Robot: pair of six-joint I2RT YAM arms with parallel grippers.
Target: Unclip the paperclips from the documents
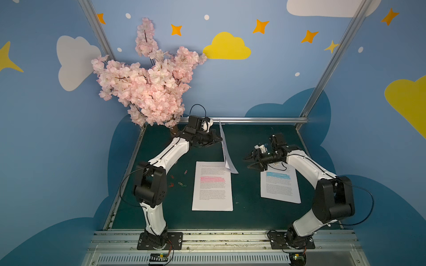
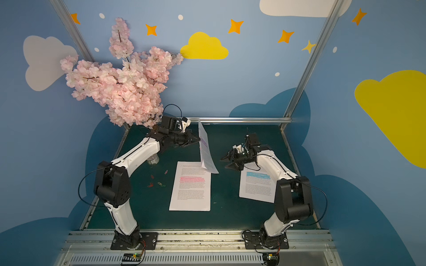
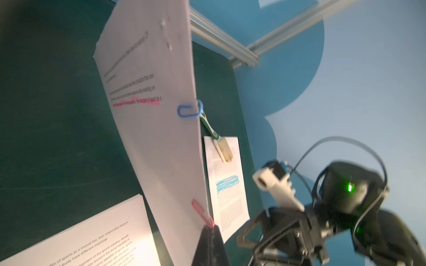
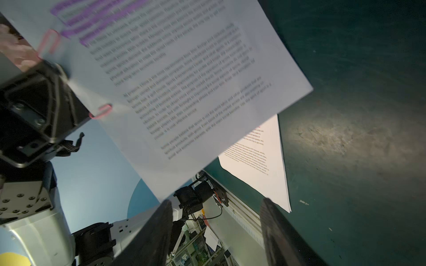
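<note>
The purple-marked document [image 4: 186, 88] hangs nearly upright, lifted at its left edge by my left gripper. That gripper is shut right where a red paperclip [image 3: 202, 210] sits; whether it pinches paper, clip or both cannot be told. Farther along the same edge a blue paperclip [image 3: 188, 110] is clipped on. From the right wrist side, a pink clip [image 4: 104, 110] shows at the edge near the left gripper, and another pink clip [image 4: 48, 42] higher up. My right gripper is open and empty, to the right of the hanging pages.
A pink-marked document [image 1: 212, 188] lies flat in the middle, a blue-marked one [image 1: 280, 186] at right with a brush [image 3: 224, 148] on it. Several loose paperclips [image 1: 181, 184] lie at left. The flower tree [image 1: 150, 88] stands behind the left arm.
</note>
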